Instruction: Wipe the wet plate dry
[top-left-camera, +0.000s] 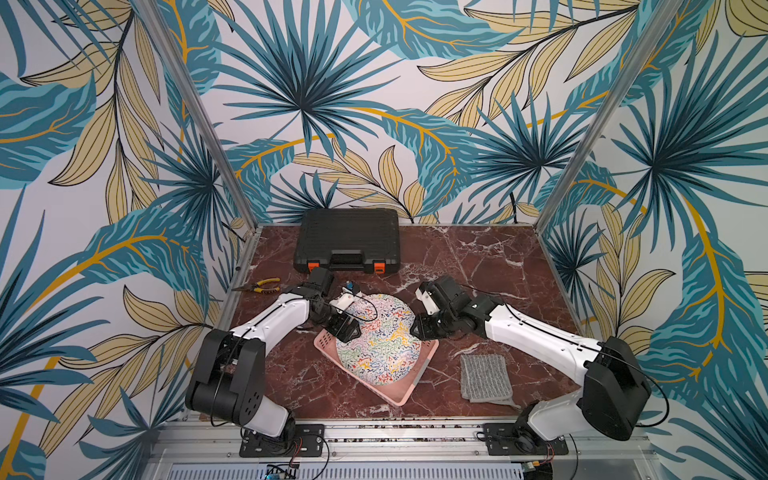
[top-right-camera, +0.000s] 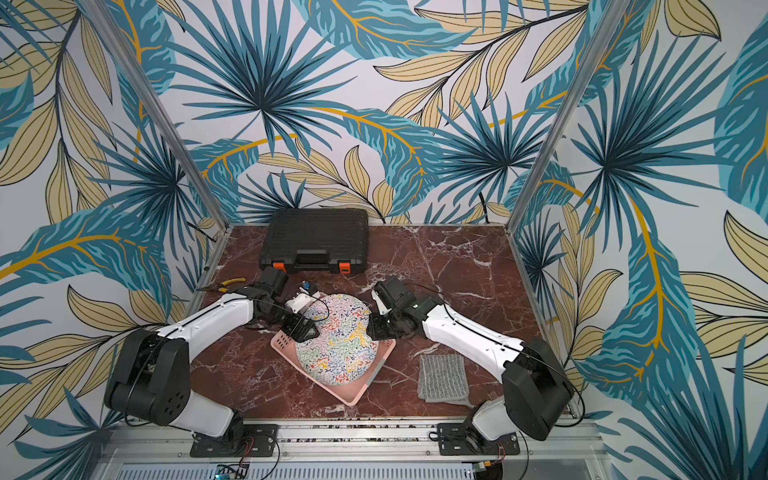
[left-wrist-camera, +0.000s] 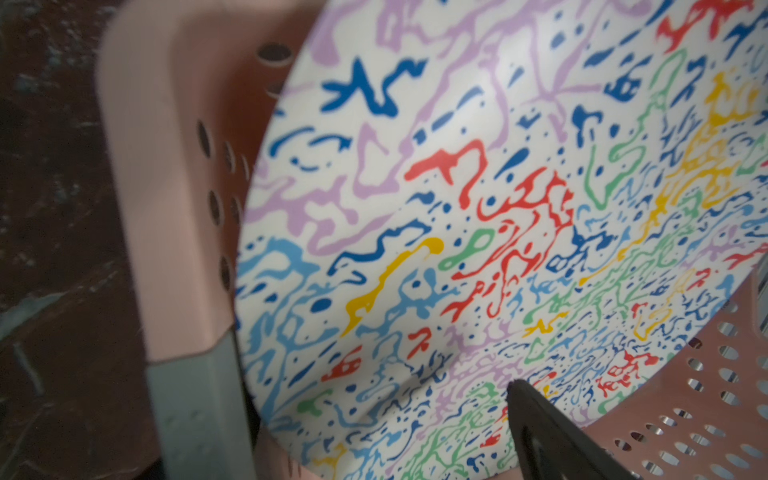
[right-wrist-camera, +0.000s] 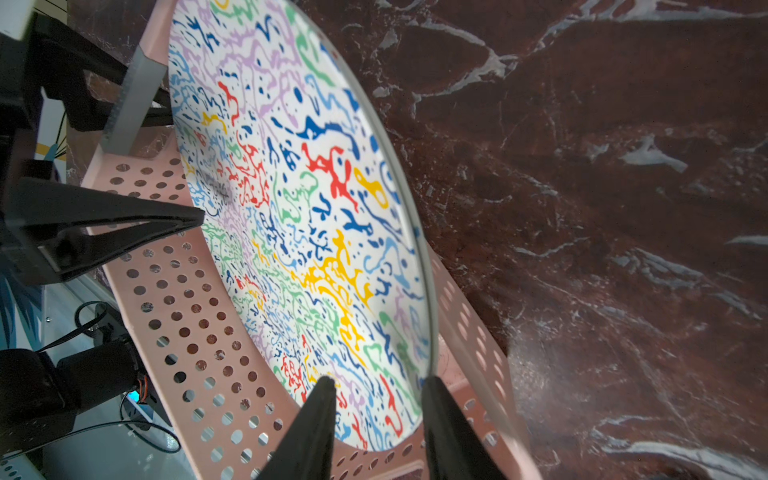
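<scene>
A round white plate (top-left-camera: 380, 344) with coloured squiggles leans in a pink perforated basket (top-left-camera: 398, 392). My left gripper (top-left-camera: 348, 328) is open at the basket's left corner; in the right wrist view one of its fingers (right-wrist-camera: 152, 228) lies over the plate and the other passes by the grey grip (right-wrist-camera: 132, 104) on the rim. At the plate's right edge is my right gripper, its fingers apart, with the plate's rim between the fingertips. A grey cloth (top-left-camera: 485, 378) lies flat on the table at the right. Whether the plate is wet cannot be made out.
Behind the arms stands a black case (top-left-camera: 347, 240) with orange latches. Yellow-handled pliers (top-left-camera: 260, 285) lie at the left edge. Bare marbled table (top-left-camera: 480, 248) shows at the back right and around the cloth.
</scene>
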